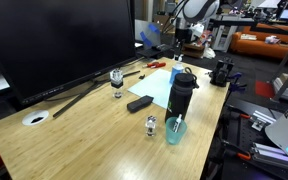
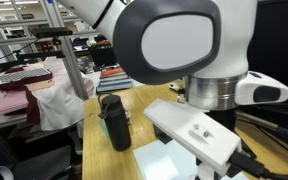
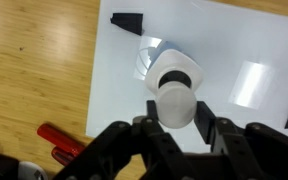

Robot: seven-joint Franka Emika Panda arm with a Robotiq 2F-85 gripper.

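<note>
In the wrist view my gripper is shut on a pale round knob (image 3: 176, 104), one dark finger on each side. Behind the knob sits a white rounded body (image 3: 174, 68) with a hint of blue at its edge; its lower part is hidden. White paper (image 3: 109, 95) lies below on the wooden table. The second exterior view shows the white arm (image 2: 169, 40) large and close, hiding much of the scene.
A tall black thermos (image 1: 182, 98) and a green cup (image 1: 175, 133) stand on the near side of the table. A small silver-white bottle (image 1: 150, 126) is close by. A black block (image 1: 139, 103) lies near the paper. Bare wood stretches left.
</note>
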